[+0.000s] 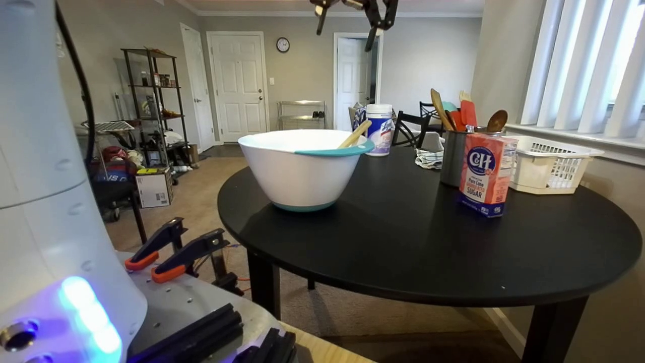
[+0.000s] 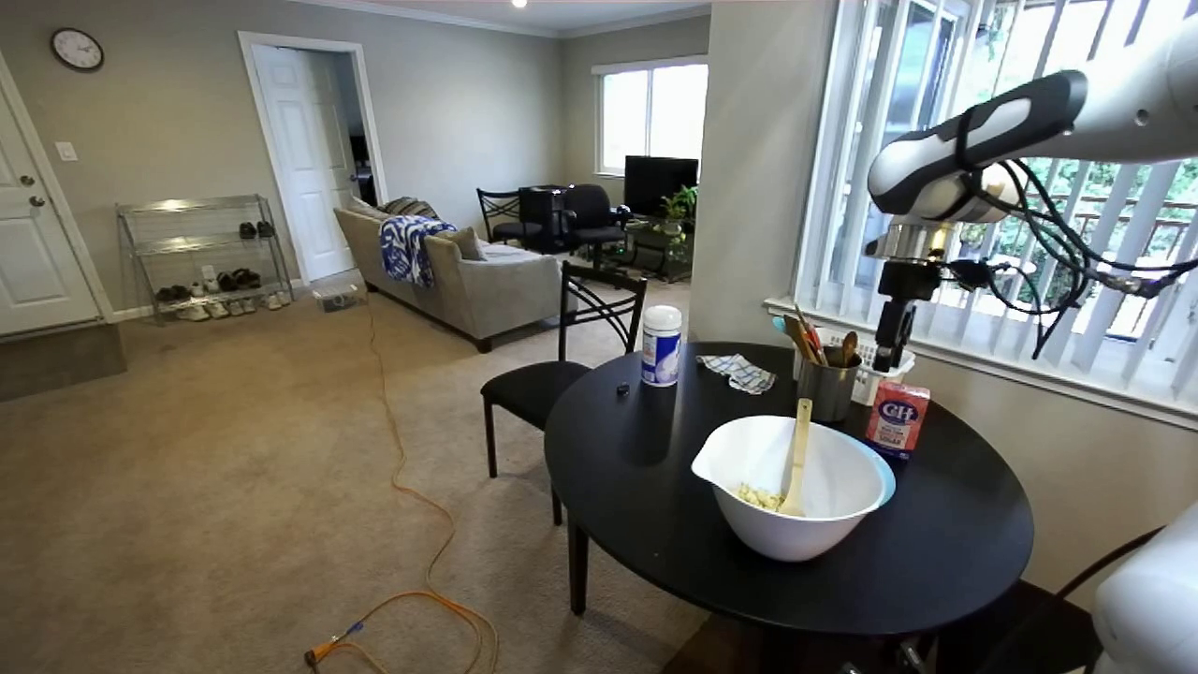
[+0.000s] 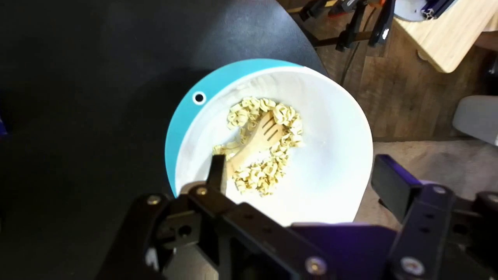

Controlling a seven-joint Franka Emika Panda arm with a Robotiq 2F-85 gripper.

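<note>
My gripper is open above the bowl, its two fingers far apart and nothing between them. The same gripper (image 1: pixel 350 39) hangs high at the top edge of exterior view 1, well clear of the table. A white bowl (image 1: pixel 296 172) with a teal rim and base stands upright on the table's near left part. Pale curled pieces, perhaps pasta (image 3: pixel 261 175), lie in its bottom. Among them rests the slotted head of a wooden fork-like utensil (image 3: pixel 254 142); its handle (image 2: pixel 800 432) leans on the bowl's wall. One finger hides part of that handle in the wrist view.
On the black round table (image 1: pixel 387 254) stand a pink sugar box (image 1: pixel 481 172), a metal utensil holder (image 2: pixel 828 388), a white basket (image 1: pixel 544 166) and a wipes canister (image 2: pixel 662 346). A checked cloth (image 2: pixel 737 373) lies behind. The front of the table is otherwise bare.
</note>
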